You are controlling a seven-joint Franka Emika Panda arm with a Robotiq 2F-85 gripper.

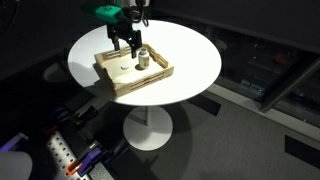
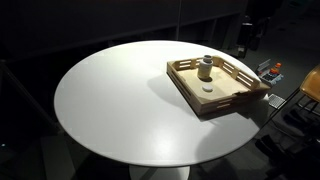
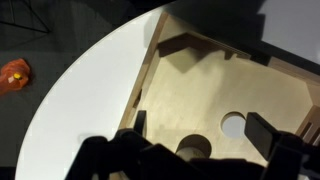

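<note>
A wooden tray (image 1: pixel 140 85) with low slotted walls sits on the round white table. Inside it stands a small pale jar (image 2: pixel 205 68), upright, and a flat white disc (image 2: pixel 207 87) lies on the tray floor beside it. My gripper is open above the tray, its fingers spread wide with nothing between them. In the wrist view the disc (image 3: pixel 233 125) shows near the right finger, and the jar (image 3: pixel 200 143) is partly hidden behind the gripper body. Exterior view 1 has the gripper (image 1: pixel 125 47) over the tray's far part, clear of the jar (image 1: pixel 144 60).
Much of the white table (image 2: pixel 110 100) is bare. The tray's walls (image 3: pixel 145 85) rise around the jar and disc. An orange object (image 3: pixel 15 74) lies off the table in the wrist view.
</note>
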